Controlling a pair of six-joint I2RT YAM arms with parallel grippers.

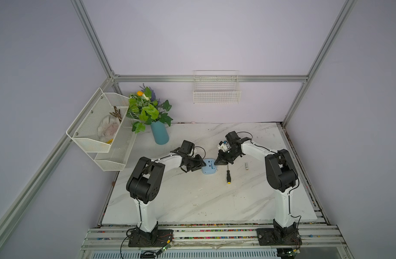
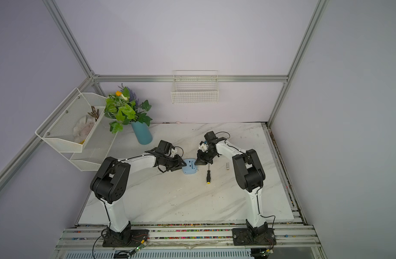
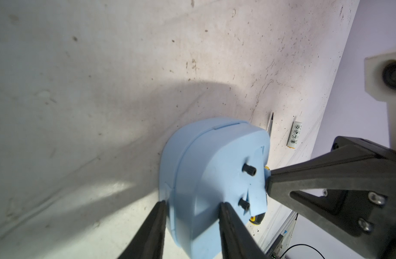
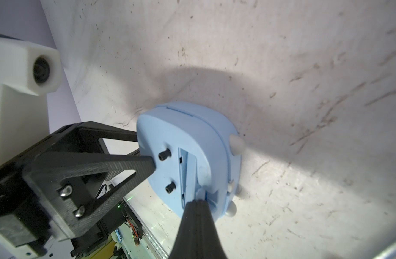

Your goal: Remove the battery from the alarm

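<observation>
The light blue alarm [image 1: 209, 166] lies on the table between both grippers, with two black screws and an open slot in its face in the right wrist view. My left gripper has its fingers around the alarm's near side; whether it grips is hard to tell. My right gripper is shut, its fingertips down at the lower end of the slot [image 4: 190, 168], with nothing visible between them. A small white battery-like cell [image 3: 294, 133] lies on the table right of the alarm.
A screwdriver [image 1: 228, 176] lies right of the alarm. A blue vase with flowers [image 1: 160, 133] stands at the back left beside wire shelves [image 1: 92, 144]. The front of the table is clear.
</observation>
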